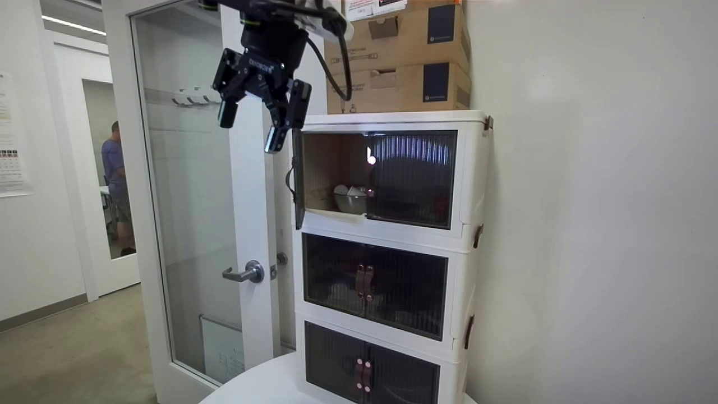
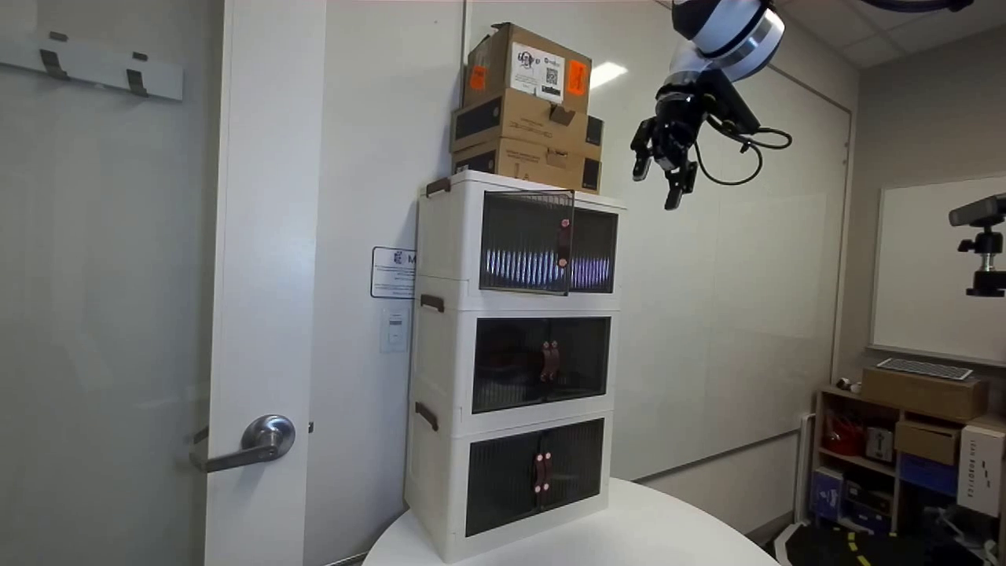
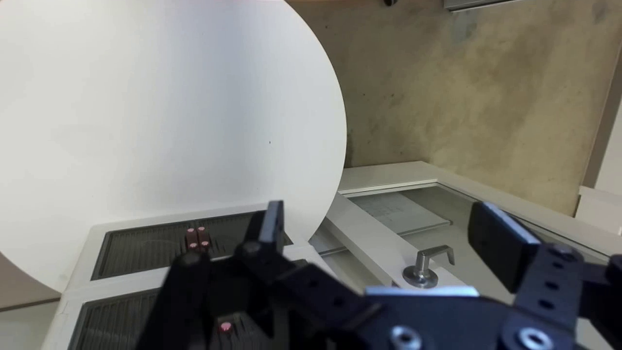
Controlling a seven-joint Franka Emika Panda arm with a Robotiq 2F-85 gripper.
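Note:
My gripper (image 1: 250, 140) stands open high in the room, with nothing between its fingers. Exterior view 2 has the gripper (image 2: 657, 193) to the right of the cabinet and apart from it. The white cabinet (image 1: 382, 238) has three tiers with dark ribbed doors. On the top tier the left door (image 1: 300, 178) is swung wide, while the right door (image 1: 412, 176) is closed. Inside that compartment sits a grey bowl (image 1: 351, 202) with pale pieces in it, partly hidden by the right door. In the wrist view the open fingers (image 3: 271, 224) hang over the lower tiers and the room door.
Cardboard boxes (image 2: 528, 112) are stacked on the cabinet. It stands on a round white table (image 3: 192, 105), whose top is bare in the wrist view. A glazed room door with a lever handle (image 1: 245, 272) is close by on the cabinet's left.

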